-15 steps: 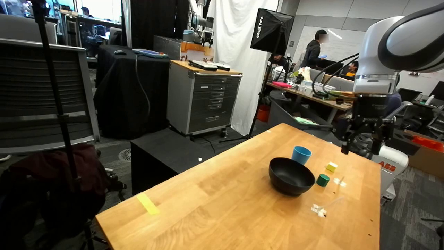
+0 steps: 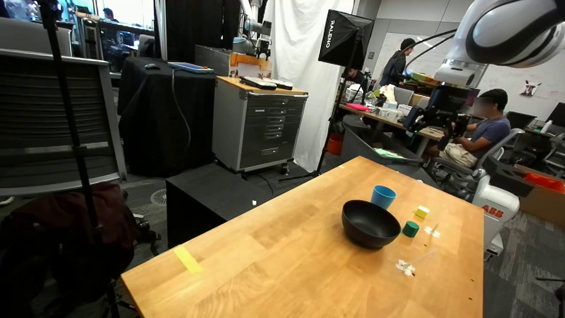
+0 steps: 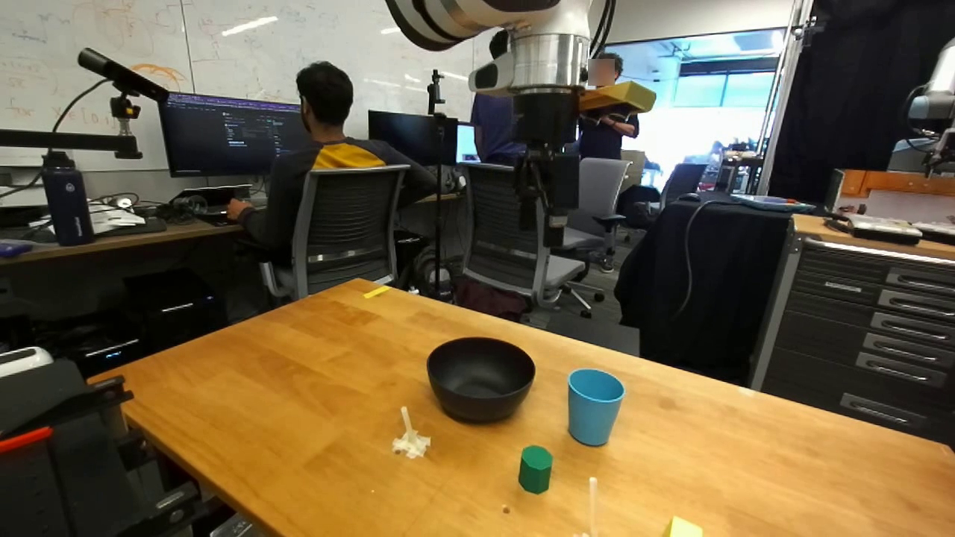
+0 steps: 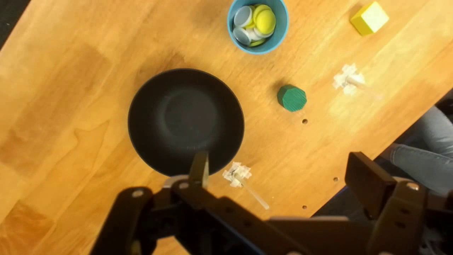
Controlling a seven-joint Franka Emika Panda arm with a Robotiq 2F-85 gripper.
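Observation:
An empty black bowl (image 4: 187, 119) rests on the wooden table, near the middle of the objects. Beside it stands a blue cup (image 4: 283, 36), upright, holding several yellow and pale round discs (image 4: 265, 21). A small green block (image 4: 293, 98) sits apart from the bowl and cup. Farther to the right in the wrist view lies a yellow block (image 4: 368, 19). High above the table, my gripper is open, its fingers (image 4: 368, 182) wide apart with nothing between them. In the second exterior view the gripper (image 3: 542, 234) hangs well clear of everything on the table.
Two thin pale sticks, a nearer stick (image 4: 253, 193) and a farther stick (image 4: 365, 86), rise from taped patches on the tabletop. The table's left part (image 2: 254, 254) is bare apart from yellow tape (image 2: 188, 259). A person sits beyond the table edge.
In exterior view 1 my gripper has moved up and to the left, and has turned. The bowl, cup and blocks have stayed in place.

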